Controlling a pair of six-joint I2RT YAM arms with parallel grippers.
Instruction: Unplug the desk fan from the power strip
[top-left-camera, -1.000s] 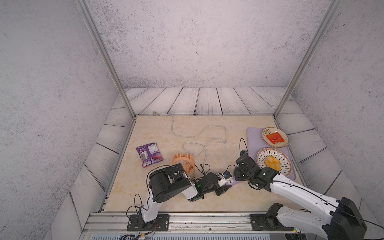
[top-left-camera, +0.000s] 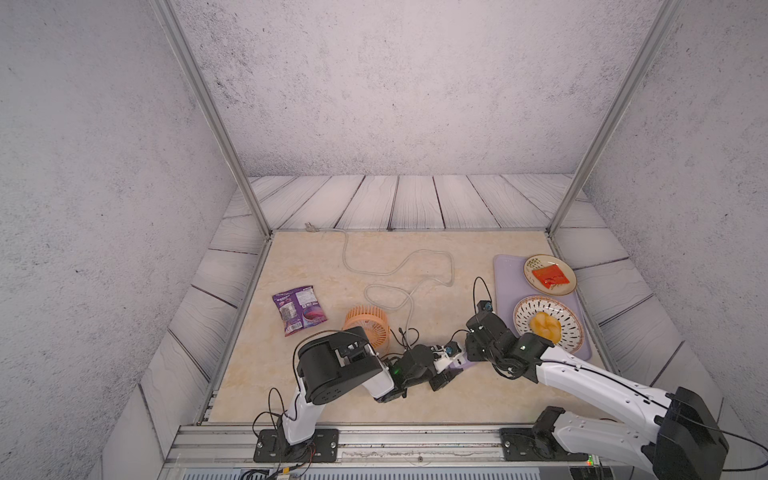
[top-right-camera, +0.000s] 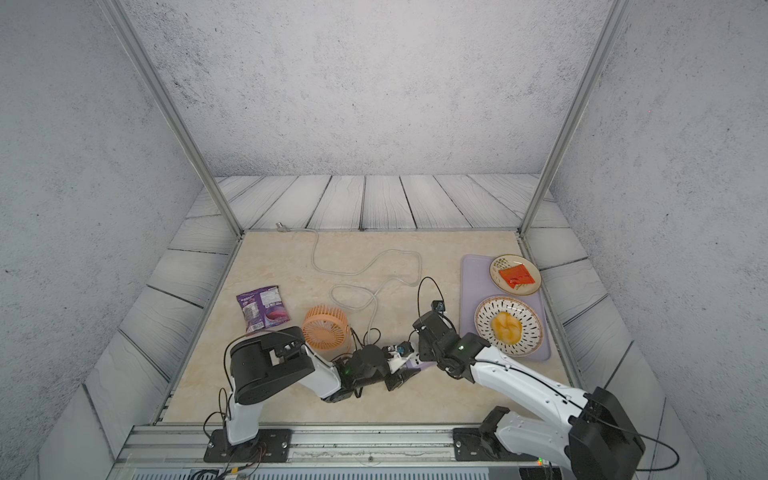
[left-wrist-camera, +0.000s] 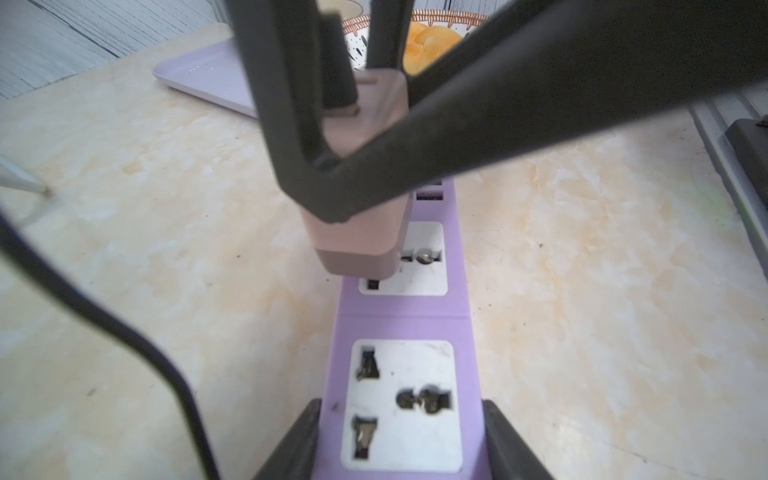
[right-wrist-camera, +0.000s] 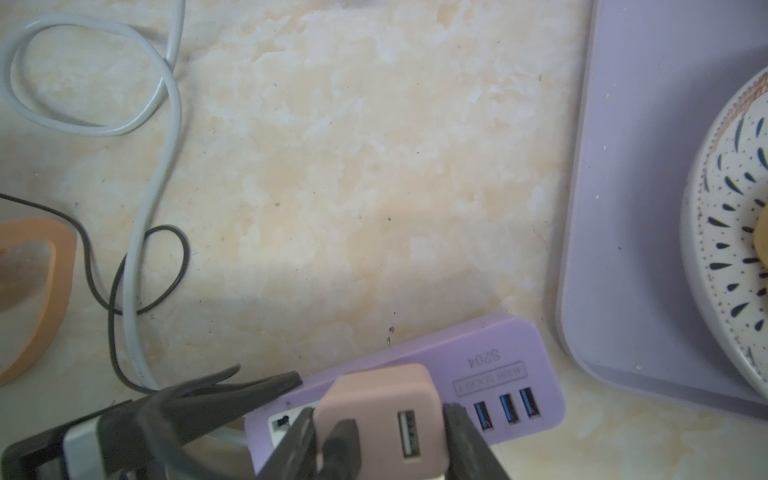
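Note:
The lilac power strip (left-wrist-camera: 460, 304) lies on the table, with my left gripper shut on its near end, one finger along each side. Further along the strip, a pink block-shaped plug (left-wrist-camera: 360, 232) sits between the dark fingers of my right gripper, which press against both its sides. In the left wrist view the plug overhangs the strip's left edge and partly covers a white socket panel (left-wrist-camera: 432, 280). Its prongs are out of sight, and I cannot tell how they stand to the sockets. The orange desk fan (top-left-camera: 368, 324) stands behind my left arm.
A white cord (top-left-camera: 400, 308) winds across the table behind the strip. To the right lies a lilac tray (right-wrist-camera: 632, 200) with two plates of food (top-left-camera: 548, 320). A purple snack bag (top-left-camera: 300, 310) lies left of the fan. The back middle has free room around the cord.
My right gripper shifted slightly left over the strip, its wrist moving with it. The left arm has held nearly still, and the fan has not moved.

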